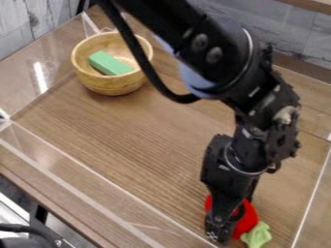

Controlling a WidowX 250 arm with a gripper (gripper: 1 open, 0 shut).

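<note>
My gripper (233,199) points down at the lower right of the camera view, open, with its fingers over a red object (241,215) that has a green leafy top (256,232), likely a strawberry-like toy or vegetable. The arm hides much of the red object, and whether the fingers touch it is unclear.
A wooden bowl (127,85) holding a green block (108,64) stands at the upper left. The wooden table (104,155) is clear across the middle and left.
</note>
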